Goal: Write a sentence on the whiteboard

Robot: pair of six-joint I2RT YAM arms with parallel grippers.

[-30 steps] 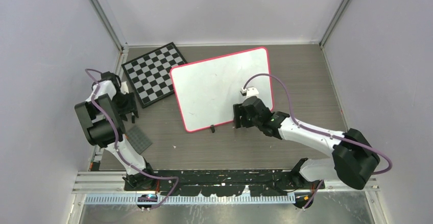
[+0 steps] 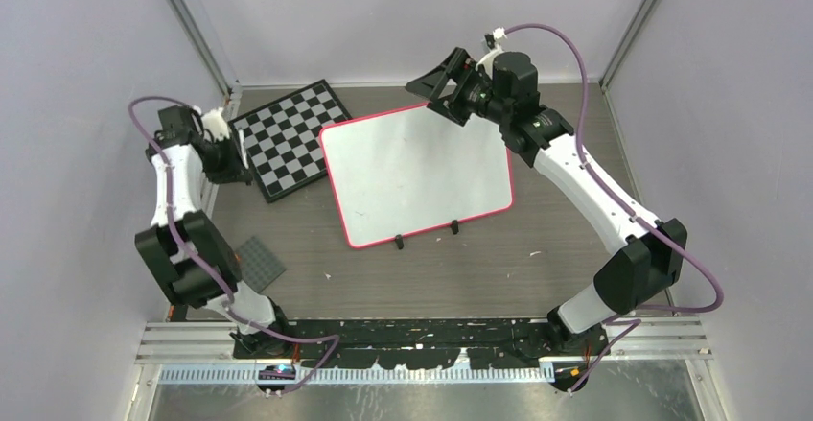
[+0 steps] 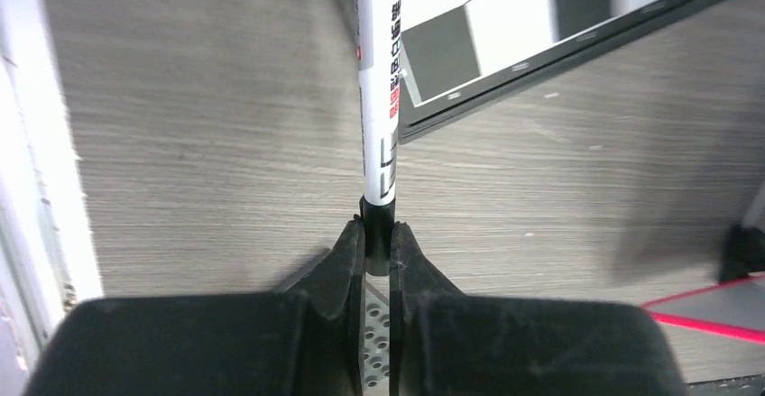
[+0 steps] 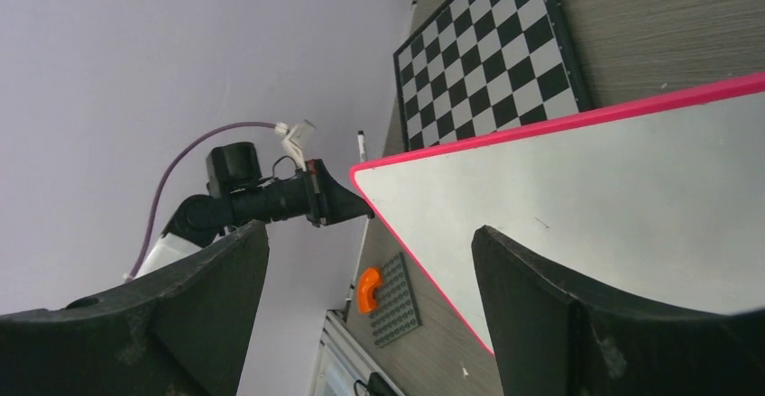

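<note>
The whiteboard [image 2: 417,176], white with a pink rim, lies blank in the middle of the table. A white marker [image 3: 379,116] with a black end is pinched roughly level, pointing to the back, between the tips of my left gripper, which is raised at the far left, beside the checkered board. In the right wrist view this marker [image 4: 362,146] shows above the left gripper's tips. My right gripper [image 2: 434,90] hangs over the whiteboard's back edge, fingers wide apart and empty; the whiteboard [image 4: 577,198] appears beyond its fingers [image 4: 505,270].
A checkered board [image 2: 290,141] lies left of the whiteboard, close to its corner. A grey studded plate [image 2: 259,264] and an orange curved piece [image 4: 368,290] lie at the front left. Two black clips [image 2: 454,227] sit at the whiteboard's front edge. Table at right is clear.
My left gripper has risen from the table at the left, carrying the marker. My right arm has swung from the whiteboard's front right to above its back edge, its fingers now wider apart.
</note>
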